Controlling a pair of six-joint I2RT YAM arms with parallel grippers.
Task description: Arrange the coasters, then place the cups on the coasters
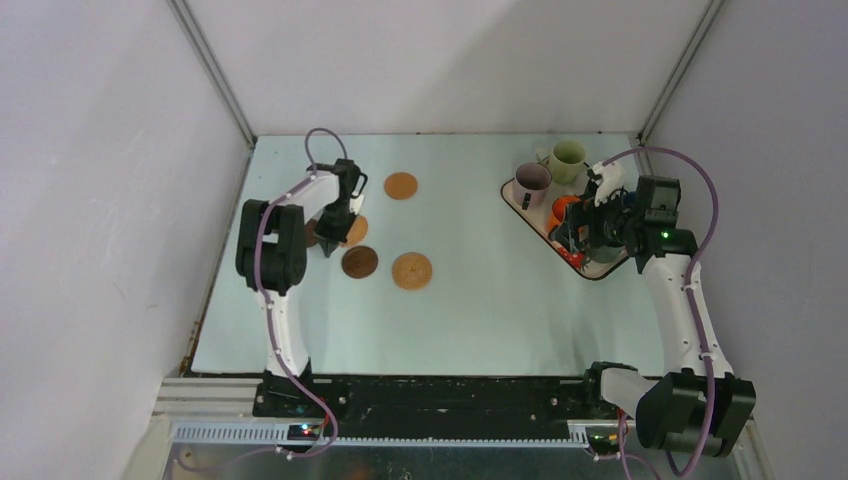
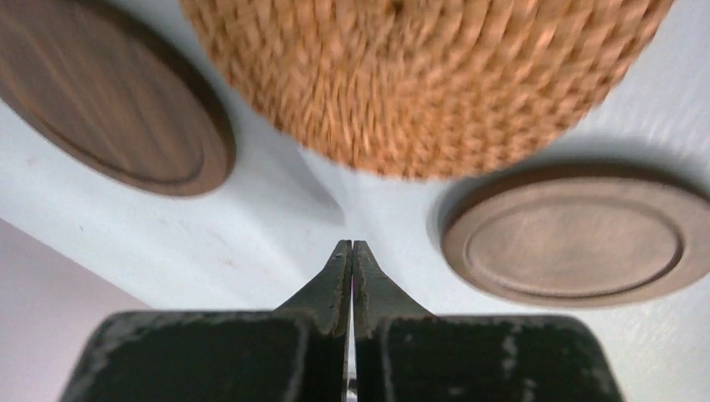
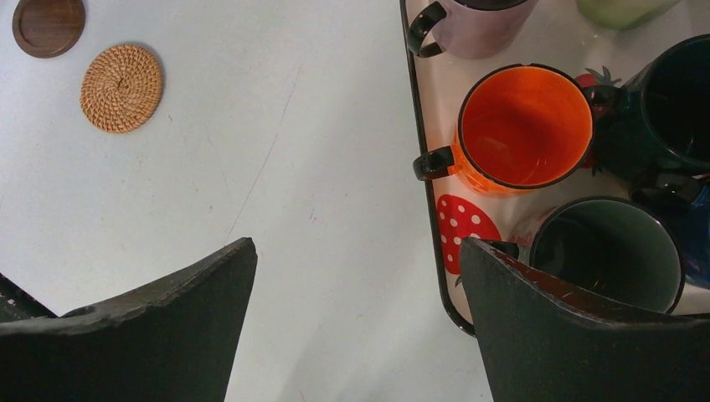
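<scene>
Coasters lie on the left half of the table: woven ones (image 1: 411, 271) (image 2: 419, 84) and dark wooden ones (image 1: 359, 262) (image 2: 575, 237). My left gripper is shut, nothing showing between its fingers, low beside a woven coaster between two wooden ones. My right gripper is open over the left edge of the mug tray, with an orange cup (image 3: 523, 126), a grey-green cup (image 3: 607, 260) and a pink cup (image 3: 473, 25) in view beneath and ahead of it, none held.
The tray (image 1: 520, 215) at the right also holds a light green mug (image 1: 567, 160) and dark mugs. The middle and front of the table are clear. Walls bound the sides and back.
</scene>
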